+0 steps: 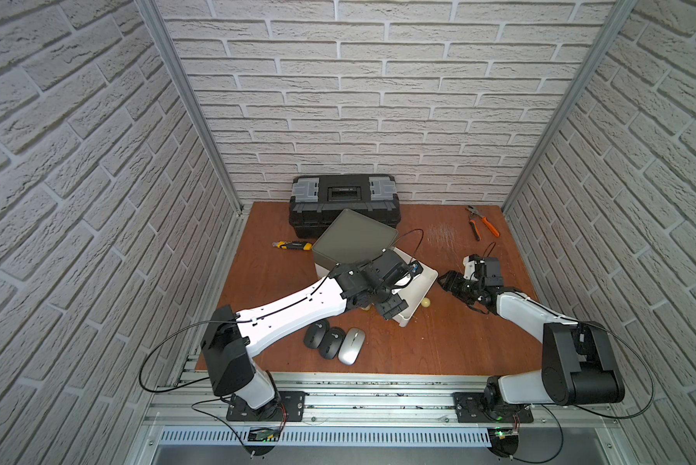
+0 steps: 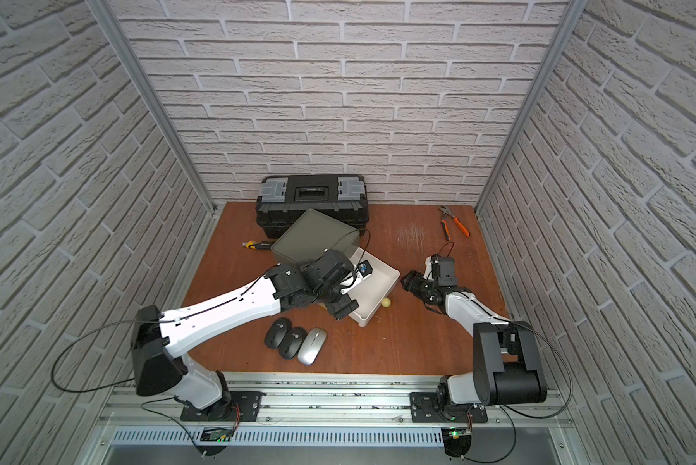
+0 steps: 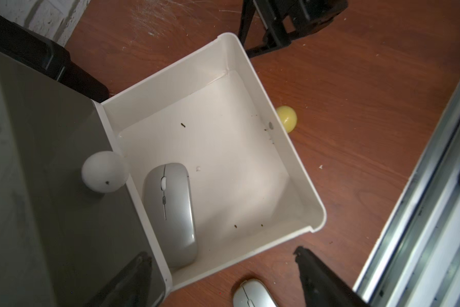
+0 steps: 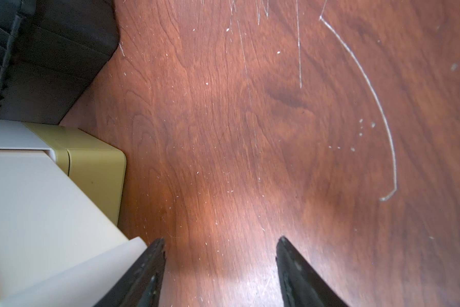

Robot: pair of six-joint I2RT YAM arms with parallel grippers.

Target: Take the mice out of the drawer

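Observation:
One silver mouse (image 3: 171, 215) lies in the pulled-out white drawer (image 3: 224, 122), against the side nearest the cabinet. The left gripper hangs over the drawer's front part, open, its fingers (image 3: 319, 276) wide apart with nothing between them. On the table in front of the cabinet two black mice (image 1: 317, 333) and a silver mouse (image 1: 351, 346) lie side by side. To the right of the drawer, the right gripper is low over bare table. It stands open and empty, one finger close to the drawer's edge in the right wrist view.
The grey cabinet (image 1: 355, 236) stands askew before a black toolbox (image 1: 344, 203). A yellow knob (image 3: 286, 118) sticks out from the drawer front, a white knob (image 3: 104, 171) from the cabinet. Pliers (image 1: 483, 221) lie back right, a yellow cutter (image 1: 292, 245) at left. Right-hand table is mostly clear.

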